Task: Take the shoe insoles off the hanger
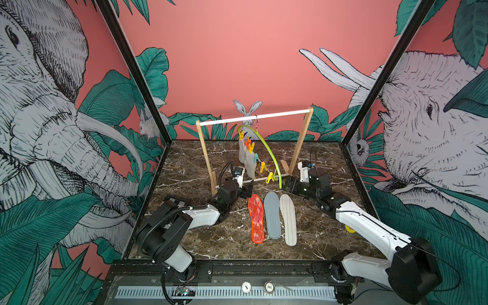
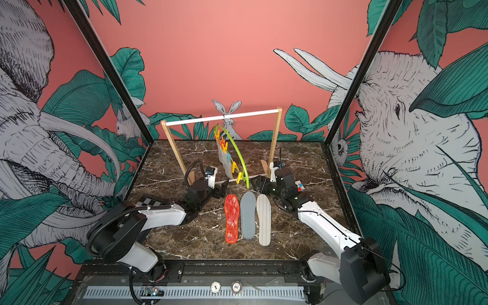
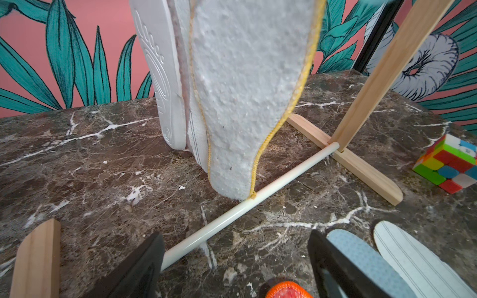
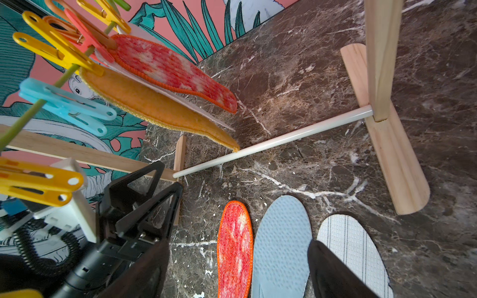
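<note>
Several insoles hang clipped from the green hanger: in the left wrist view a grey fuzzy one with yellow edging and white ones behind it; in the right wrist view an orange-yellow one and a red one show among clothespins. My left gripper stands open just in front of the hanging insoles, below their clips, with nothing between its fingers. My right gripper is open beside the hanger's lower right end, also empty. Red, blue-grey and white insoles lie on the table in front.
The wooden rack's posts stand either side, joined by a low white rod. A coloured cube sits at the right, partly hidden by the right arm in the top views. The table's front corners are partly taken by the arms' bases.
</note>
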